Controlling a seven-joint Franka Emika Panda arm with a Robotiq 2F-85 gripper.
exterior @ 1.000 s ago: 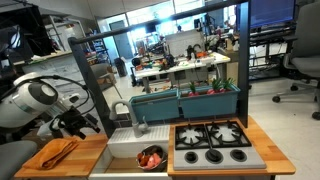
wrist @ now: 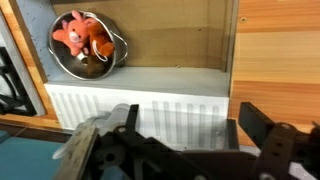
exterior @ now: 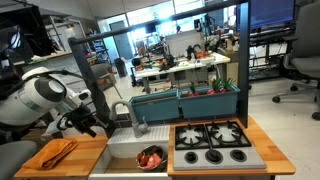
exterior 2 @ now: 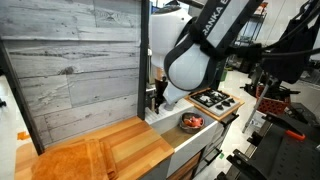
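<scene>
My gripper is open, its dark fingers spread wide and nothing between them. It hangs over the white drainboard [wrist: 75,103] beside the sink, near the faucet [exterior: 135,122]. A metal pot [wrist: 70,66] rests in the sink [wrist: 170,80], up and left of my fingers in the wrist view. Inside the pot lie a pinkish-red soft toy [wrist: 70,34] and an orange one [wrist: 101,40]. On the wooden counter to the left in exterior view 1, an orange cloth [exterior: 50,154] lies folded, well apart from the pot.
A stove [exterior: 212,147] with several burners and knobs is set into the counter right of the sink. Behind it stand blue bins [exterior: 155,109] with plants. A dark upright post [exterior: 93,80] rises close to my arm. Bare wood [exterior 2: 140,148] lies beside the cloth.
My gripper has shifted slightly to the right in exterior view 1. The pot, toys and cloth look unmoved.
</scene>
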